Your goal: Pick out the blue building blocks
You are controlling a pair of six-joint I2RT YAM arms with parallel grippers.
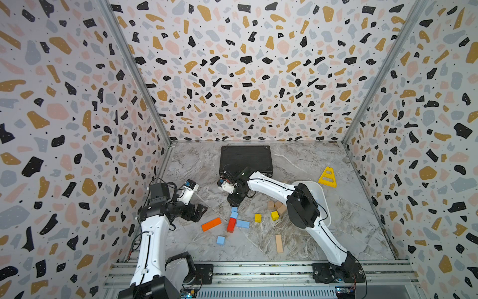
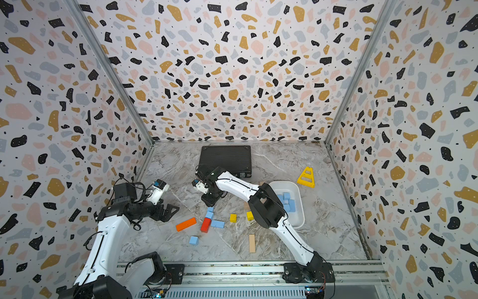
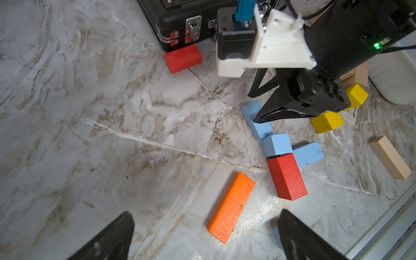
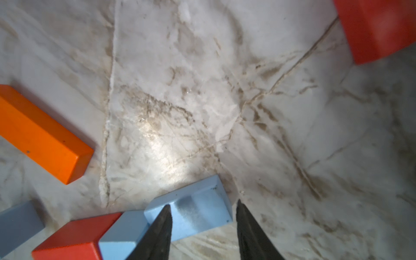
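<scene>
My right gripper hangs part open above a light blue block, nothing held visibly. Beside that block are a blue cube and another blue block next to a red block. A separate blue block lies nearer the front. Blue blocks sit in the white container on the right. My left gripper stands open over the table at left, its fingers blurred in the left wrist view.
An orange block, yellow blocks and wooden blocks surround the group. A black case stands at the back, a yellow triangle at back right. The back-left table is clear.
</scene>
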